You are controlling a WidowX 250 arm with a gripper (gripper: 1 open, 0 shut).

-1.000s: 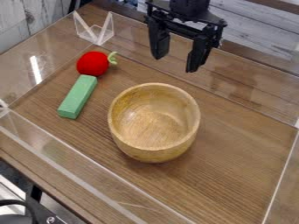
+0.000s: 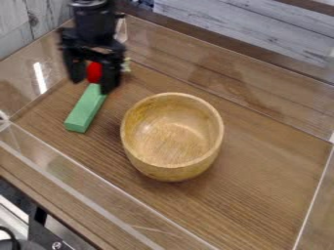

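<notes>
My gripper [image 2: 89, 54] is at the upper left of the camera view, over a red round object [image 2: 94, 72], which it partly hides. A green elongated block [image 2: 85, 107] lies just below, toward the front left. The fingers are blurred and dark, so their hold on the red object is unclear. A wide, empty tan bowl [image 2: 171, 137] sits at the centre.
The wooden table [image 2: 261, 186] is clear on the right and at the front. A small pale object behind the arm near the top is mostly hidden. Dark items sit at the lower left edge.
The arm has swung from the upper middle and right, above the bowl, leftward to the red object. The bowl and green block are where they were.
</notes>
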